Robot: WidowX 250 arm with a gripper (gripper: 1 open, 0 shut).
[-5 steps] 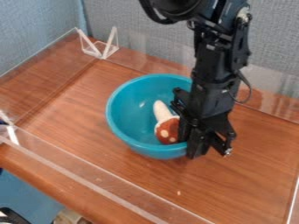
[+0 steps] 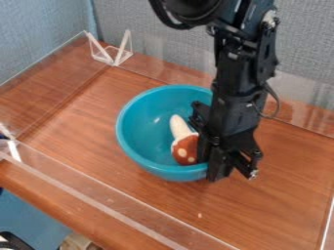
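A toy mushroom (image 2: 186, 147) with a white stem and an orange-red cap lies in the teal bowl (image 2: 136, 131). My black gripper (image 2: 217, 162) is down at the bowl's right side, over the rim and close beside the mushroom. Its fingertips are dark and overlap the bowl's edge, so what exactly sits between them is hard to make out.
The wooden table (image 2: 92, 107) is clear left of the bowl and in front right. A white wire stand (image 2: 109, 51) is at the back left. Grey walls bound the back and left. The table's front edge runs along the lower left.
The arm and gripper have shifted very slightly; the bowl and mushroom are almost unchanged.
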